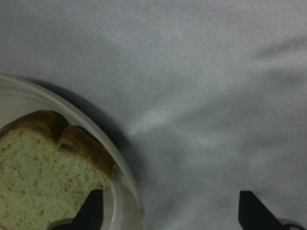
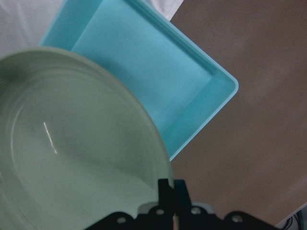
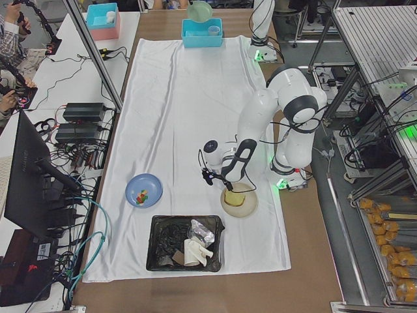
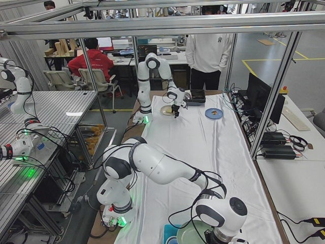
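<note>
A slice of bread (image 1: 48, 177) rests on a cream plate (image 3: 239, 207), near the front right of the cloth. My left gripper (image 3: 216, 179) hovers at that plate's rim, fingers apart and empty in the left wrist view. At the table's far end, my right gripper is shut on the rim of a pale green plate (image 2: 76, 139), held above a light blue bin (image 2: 192, 105). A blue plate (image 3: 143, 199) with small colourful pieces lies to the left of the bread's plate.
A black bin (image 3: 163, 254) holding crumpled foil and white items sits at the near end. The middle of the white cloth (image 3: 182, 98) is clear. A monitor and cables line the left side.
</note>
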